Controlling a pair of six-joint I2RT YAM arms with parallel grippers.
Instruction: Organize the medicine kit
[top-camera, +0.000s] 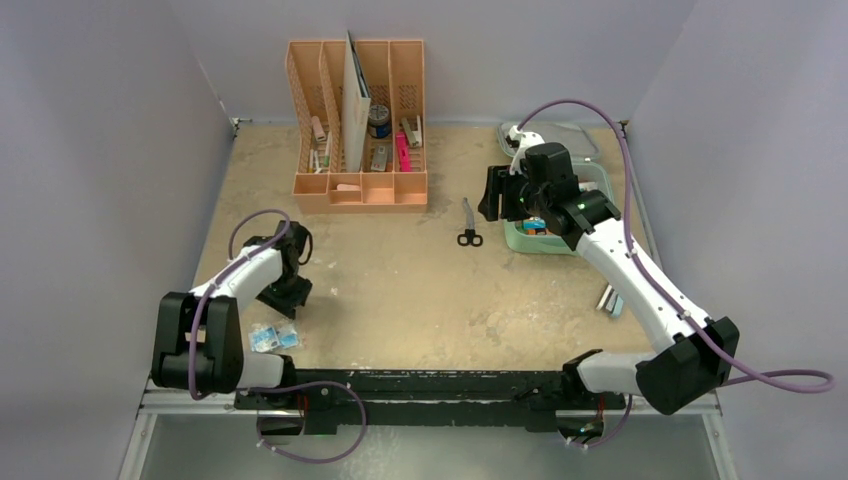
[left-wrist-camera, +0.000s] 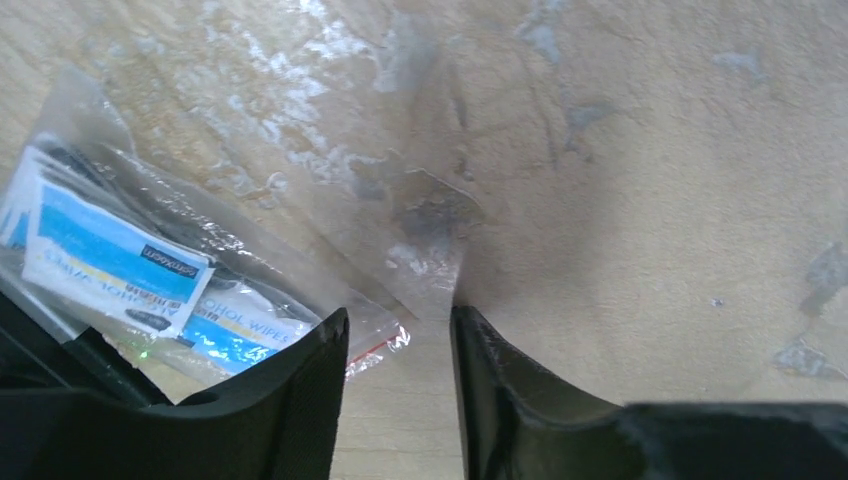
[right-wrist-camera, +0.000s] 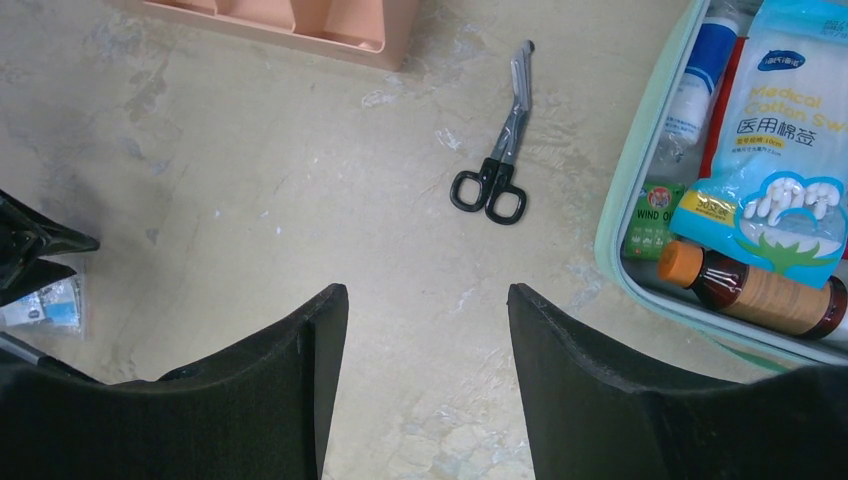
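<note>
A clear zip bag of blue-and-white alcohol wipes lies flat on the tabletop, at the front left in the top view. My left gripper is low over the bag's zip edge, fingers part open; the edge passes between and beneath them, and no grip on it shows. In the top view the green medicine case stands open on the right, partly covered by my right arm. My right gripper is open and empty, beside the case's left side. Black-handled scissors rest on the table left of the case.
An orange divided organizer stands at the back, holding a folder, a jar and small items. Inside the case are a cotton swab pack and a brown bottle. The centre of the table is bare.
</note>
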